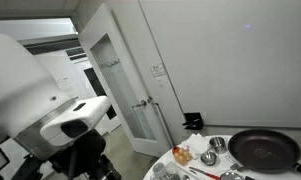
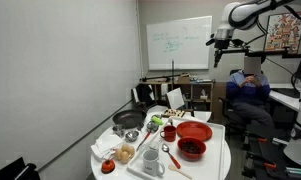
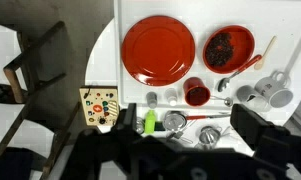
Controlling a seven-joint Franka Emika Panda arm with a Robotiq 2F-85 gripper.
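Observation:
My gripper hangs high above a white table, its dark fingers (image 3: 255, 132) spread wide with nothing between them. Below it, the wrist view shows a red plate (image 3: 158, 50), a red bowl (image 3: 228, 48) with dark contents, and a red cup (image 3: 196, 92). White mugs (image 3: 274, 92) stand to the right. In exterior view 1 the white arm (image 1: 30, 90) fills the left side, with the dark gripper body low in the frame and its fingertips out of clear sight. No arm shows among the tableware in exterior view 2.
A black frying pan (image 1: 264, 150) sits on the table by the wall. Several small items and utensils, including a green object (image 3: 150, 121), crowd the middle. A square board (image 3: 98, 105) lies near the edge. Chairs (image 3: 30, 65) stand beyond the table. A person (image 2: 252, 90) sits at the back.

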